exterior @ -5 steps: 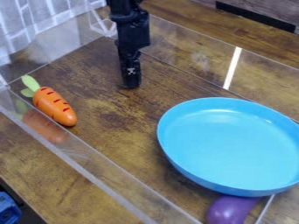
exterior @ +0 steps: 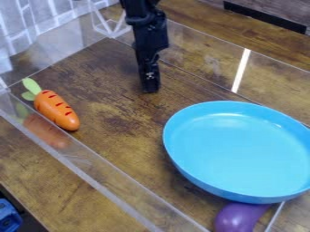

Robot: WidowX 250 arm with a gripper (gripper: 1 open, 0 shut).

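My black gripper [exterior: 149,80] reaches down from the top centre to just over the wooden surface, behind and left of a blue plate [exterior: 237,154]; its fingers are too dark and small to tell open from shut. An orange toy carrot [exterior: 54,109] with a green top lies at the left, apart from the gripper. A purple eggplant [exterior: 238,217] shows at the bottom right, partly under the plate's rim.
Clear low walls [exterior: 85,170] border the wooden area. A blue object [exterior: 7,216] sits at the bottom left corner outside them. Bare wood lies between the carrot, gripper and plate.
My gripper has shifted slightly to the right over the last second. The plate, carrot and eggplant look unchanged.
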